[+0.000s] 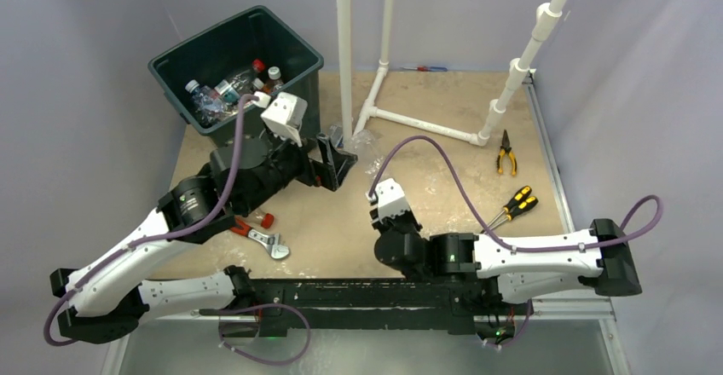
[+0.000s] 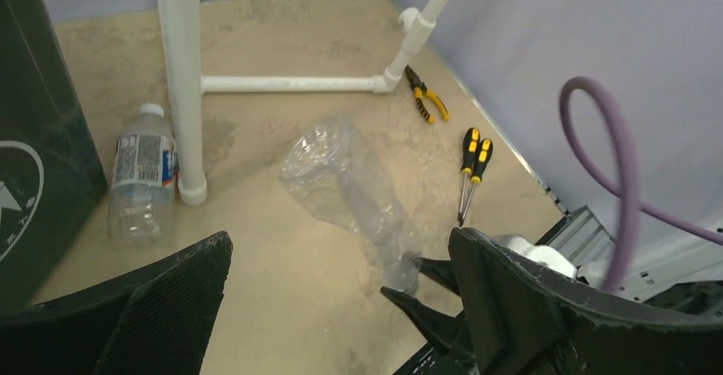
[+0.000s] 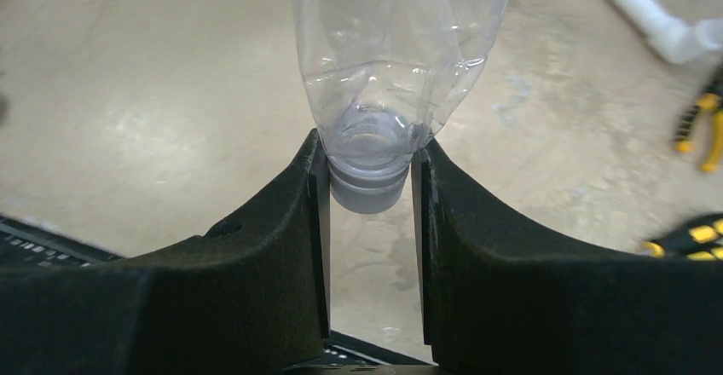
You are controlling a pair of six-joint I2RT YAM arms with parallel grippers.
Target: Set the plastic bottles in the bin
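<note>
A clear crumpled plastic bottle (image 3: 396,25) is upside down in the right wrist view, its neck between the fingertips of my right gripper; in the left wrist view it shows over the table. My left gripper is open and empty, raised beside the bin, its fingers framing that bottle from afar. A labelled bottle (image 2: 141,204) lies behind, between bin and white pipe. The dark green bin (image 1: 298,51) at back left holds several bottles. Another bottle with a red cap (image 1: 266,220) lies at the left, partly hidden by my left arm.
A white pipe frame (image 1: 345,51) stands behind. An adjustable wrench (image 1: 277,247) lies front left; pliers (image 1: 506,153) and yellow-black screwdrivers (image 1: 520,209) lie right. A small screwdriver (image 1: 424,68) is at the back. The middle is fairly clear.
</note>
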